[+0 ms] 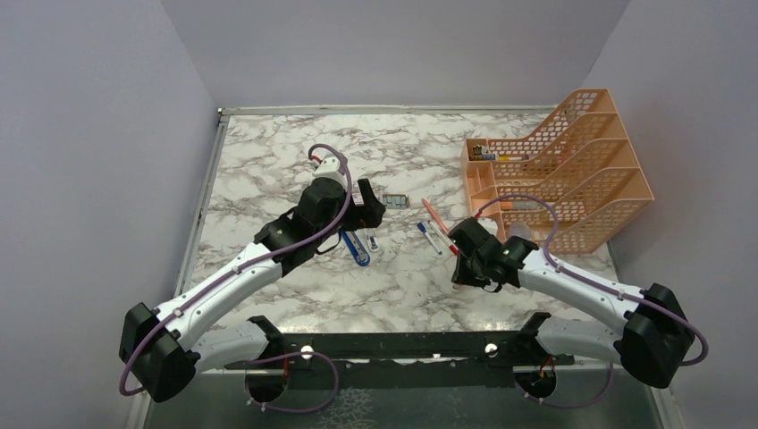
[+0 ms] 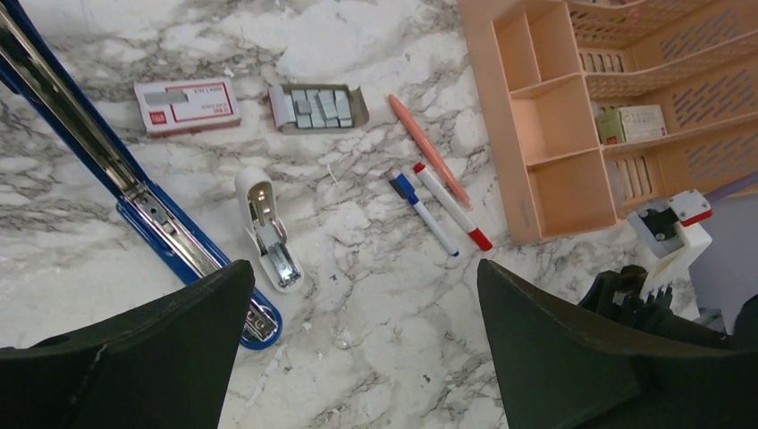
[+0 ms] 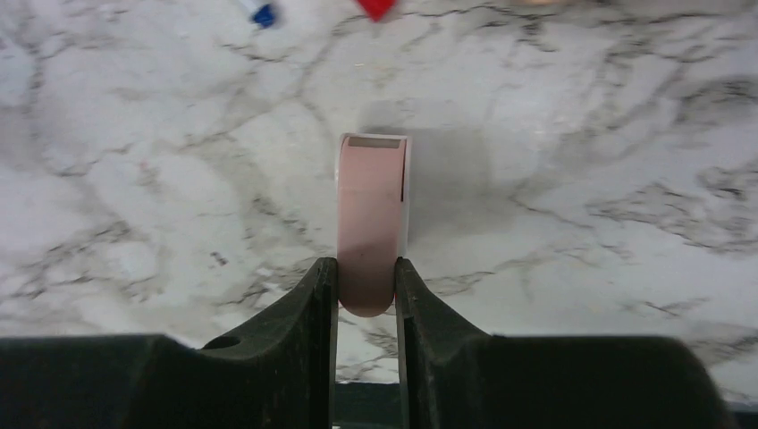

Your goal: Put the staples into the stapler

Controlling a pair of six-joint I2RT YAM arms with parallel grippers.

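My right gripper is shut on the end of a small pink stapler (image 3: pixel 371 197), which points away from the fingers. A soft shadow lies on the marble to its right. My left gripper stands open above the table, nothing between its fingers. Below it in the left wrist view, a blue stapler (image 2: pixel 152 210) lies opened out flat. Beside that is a small white stapler (image 2: pixel 270 232), also folded open. Grey staple strips (image 2: pixel 320 108) sit in an open box sleeve (image 2: pixel 284 109). Left of them lies a red-and-white staple box (image 2: pixel 189 105).
A red marker (image 2: pixel 453 206), a blue-capped marker (image 2: pixel 424 213) and an orange pencil-like stick (image 2: pixel 429 150) lie left of the orange organizer (image 2: pixel 521 179). The front middle of the marble table (image 1: pixel 384 299) is clear.
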